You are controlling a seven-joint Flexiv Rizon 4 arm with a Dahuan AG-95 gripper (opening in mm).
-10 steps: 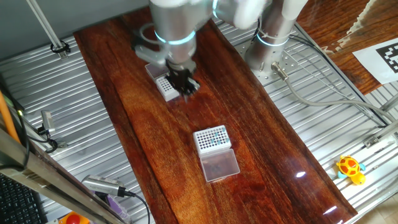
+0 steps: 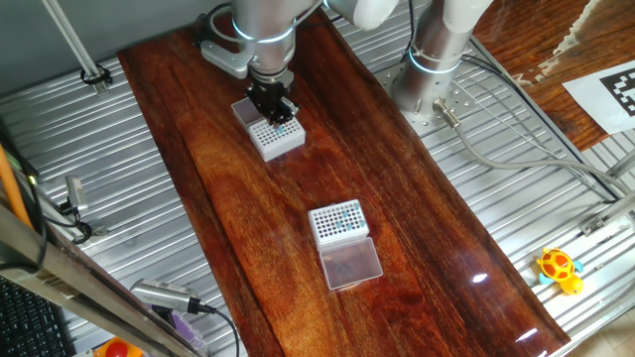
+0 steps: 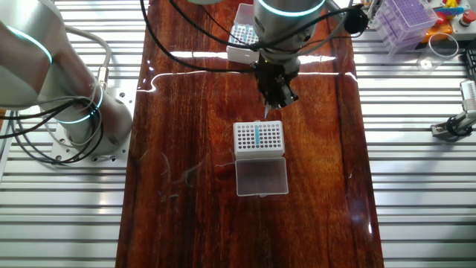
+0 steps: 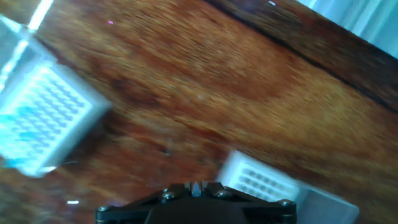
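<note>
My gripper (image 2: 278,118) hangs over the far white tip rack (image 2: 282,145), hiding part of it and its hinged clear lid. In exterior view 2 that rack (image 3: 258,149) lies just below the gripper (image 3: 269,103), with a teal column among its holes. A thin pale tip (image 3: 266,112) points down from the fingers. The wrist view shows the fingers together around a small bluish piece (image 4: 196,189), with the rack (image 4: 259,177) just past them. A second open rack (image 2: 338,222), holding several teal tips, rests nearer in exterior view 1.
The nearer rack's clear lid (image 2: 351,264) lies open on the wooden board (image 2: 218,188). Bare wood separates the racks. A metal camera (image 2: 165,295) stands off the board's left side; a toy turtle (image 2: 559,266) sits to the right. Cables (image 3: 201,65) hang around the arm.
In exterior view 1 my gripper has moved back and left, toward the far rack's back edge. More of that rack's near side shows now. Both racks have stayed put.
</note>
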